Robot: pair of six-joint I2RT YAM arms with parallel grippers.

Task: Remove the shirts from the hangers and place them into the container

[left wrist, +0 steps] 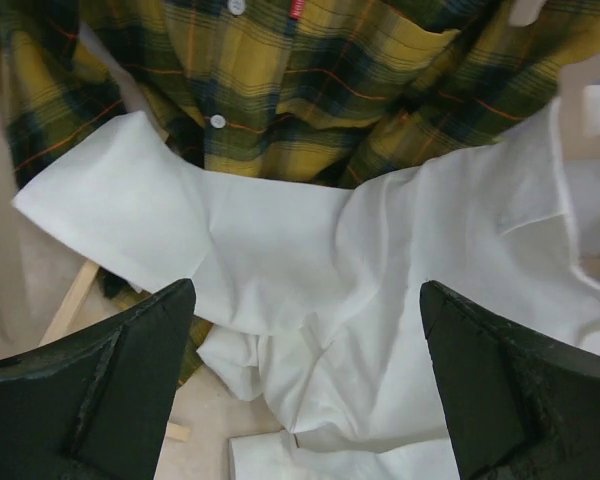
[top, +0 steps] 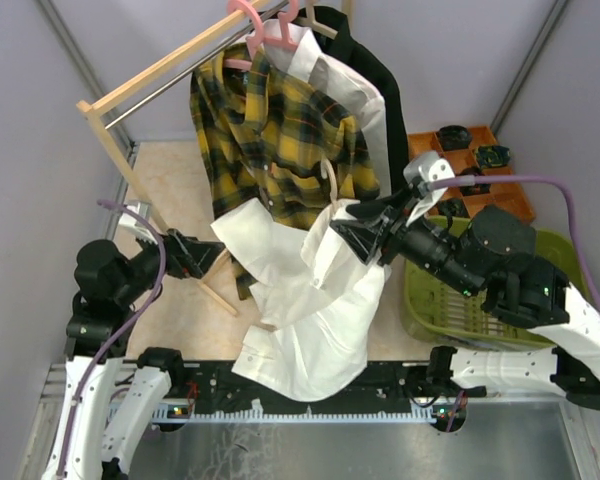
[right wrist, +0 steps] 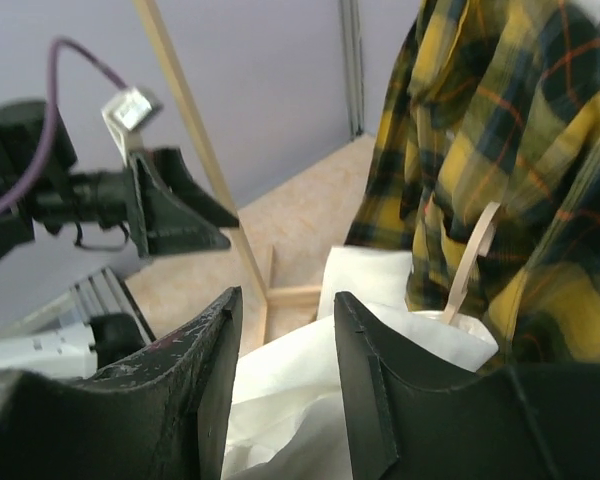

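Note:
The white shirt [top: 310,320] hangs spread and crumpled before the rack, with the wooden hook of its hanger [top: 329,180] sticking up at its top right; the hanger's body is hidden in the cloth. My right gripper [top: 342,238] is at the shirt's upper right, just below the hook. In the right wrist view its fingers [right wrist: 217,375] stand apart, and white cloth [right wrist: 290,385] shows between and behind them. To the left, my left gripper [top: 208,258] is open and empty, close to the shirt's left corner [left wrist: 110,190].
A wooden rack [top: 170,65] holds a yellow-green plaid shirt [top: 280,130] right behind the white one, plus white and black garments. A green basket [top: 415,310] and an orange divided tray [top: 520,205] are at the right. Floor shows at the left.

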